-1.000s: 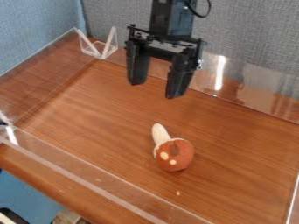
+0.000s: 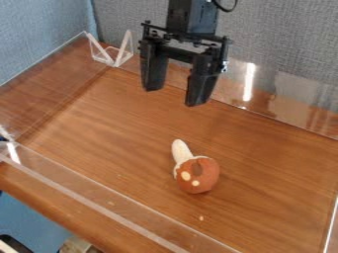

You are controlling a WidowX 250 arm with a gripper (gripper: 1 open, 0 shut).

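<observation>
My black gripper [image 2: 177, 81] hangs high over the back middle of the wooden board, its two fingers wide apart with nothing between them. Below it and slightly right, a toy mushroom [image 2: 197, 174] lies on its side, its orange-red spotted cap toward the front and its pale stem pointing to the back.
The wooden surface [image 2: 106, 143] is mostly clear, bordered by transparent edges. A clear plastic bracket [image 2: 114, 51] stands at the back left corner. Grey padded walls rise behind and at the left.
My gripper has shifted slightly left and upward. The mushroom has not moved.
</observation>
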